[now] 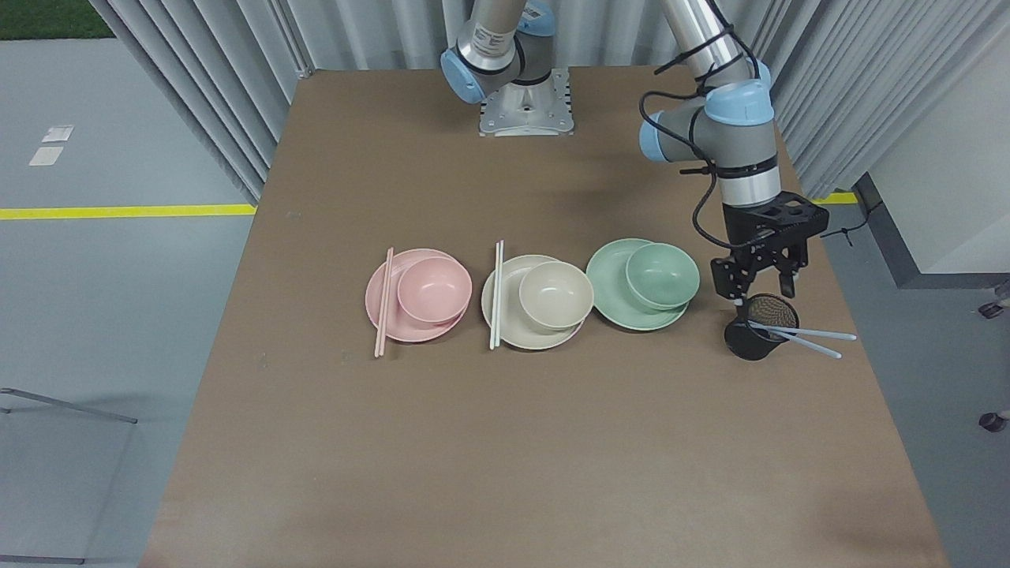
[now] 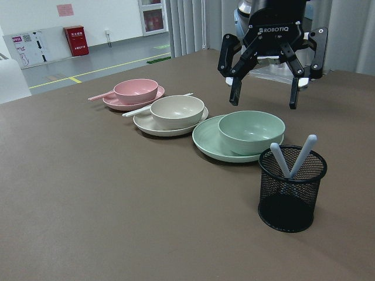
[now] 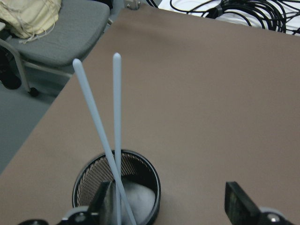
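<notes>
My gripper stands open with empty fingers above and behind the black mesh cup. Two pale blue chopsticks lean out of that cup, seen crossing in the wrist view. Left of the cup in the front view are a green plate with a green bowl, a cream plate with a cream bowl and white chopsticks, and a pink plate with a pink bowl and pink chopsticks.
The near half of the brown table is clear. The cup stands close to the table's right edge. The arm's mounting plate is at the back middle. Coiled black cables lie beyond the table in the wrist view.
</notes>
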